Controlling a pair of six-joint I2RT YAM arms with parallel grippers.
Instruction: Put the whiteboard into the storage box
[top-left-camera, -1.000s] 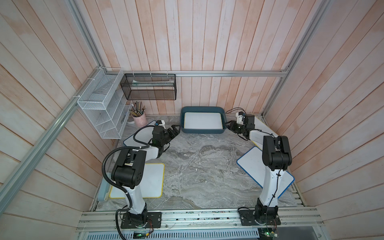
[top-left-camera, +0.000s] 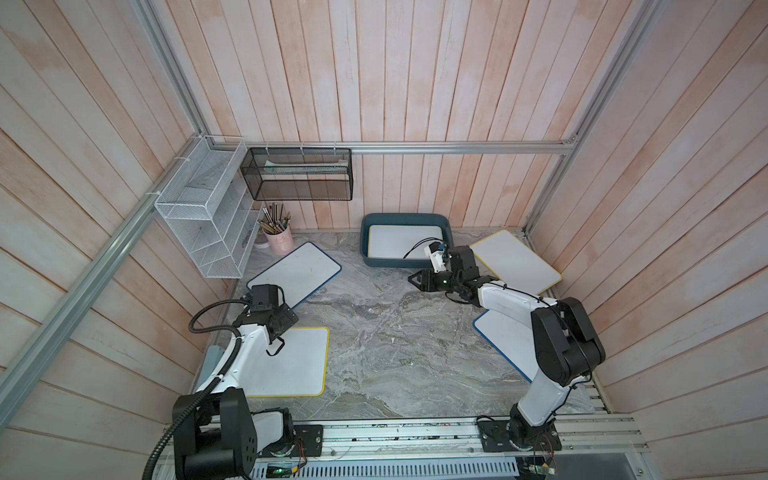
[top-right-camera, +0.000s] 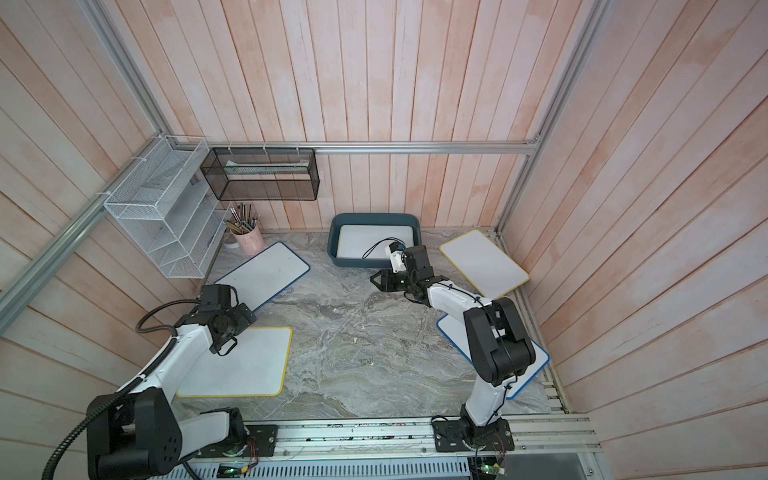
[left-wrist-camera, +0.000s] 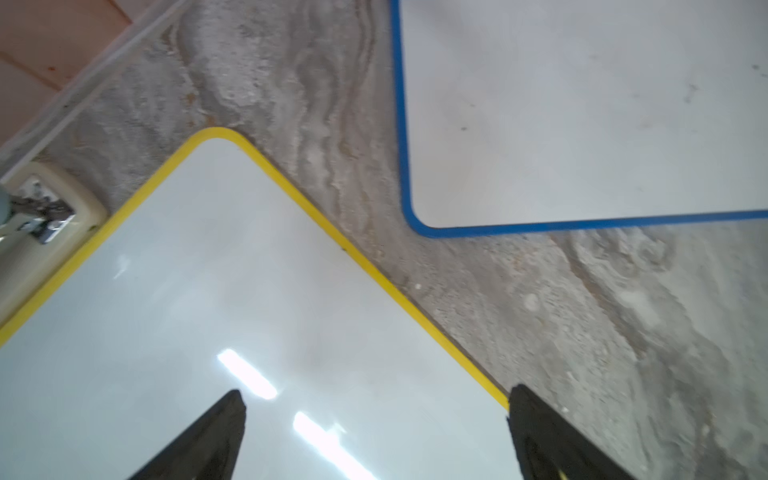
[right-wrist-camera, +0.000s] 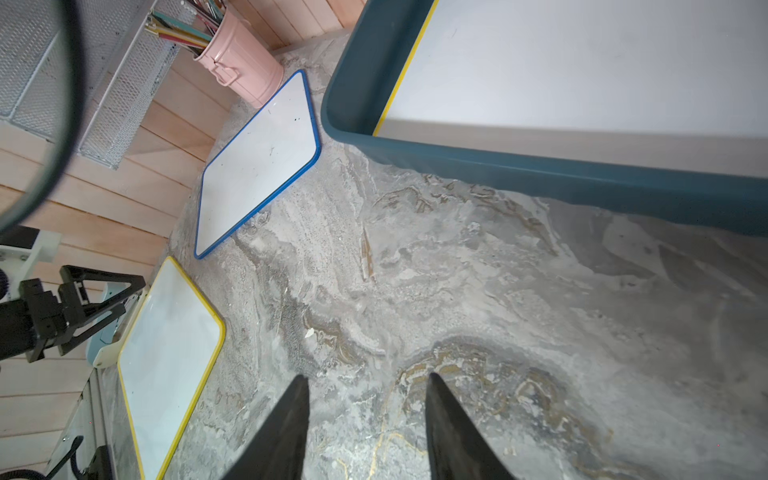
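The dark teal storage box (top-left-camera: 400, 262) sits at the back middle, a yellow-rimmed whiteboard (top-left-camera: 392, 236) inside it. At left lie a blue-rimmed whiteboard (top-left-camera: 300, 264) and a yellow-rimmed one (top-left-camera: 296, 368); at right, a yellow-rimmed board (top-left-camera: 520, 256) and a blue-rimmed one (top-left-camera: 504, 340). My left gripper is open above the left front board, near its border with the blue board behind. My right gripper is partly open over bare marble just in front of the box, nothing between its fingers.
A pink pen cup (top-left-camera: 280, 244) stands at back left below white wire shelves (top-left-camera: 208, 224). A black mesh basket (top-left-camera: 296, 192) hangs on the back rail. The middle of the marble table is clear.
My left gripper has drawn back from near the box toward the front left boards. My right gripper has moved left and toward the front, from the box's right end to before it.
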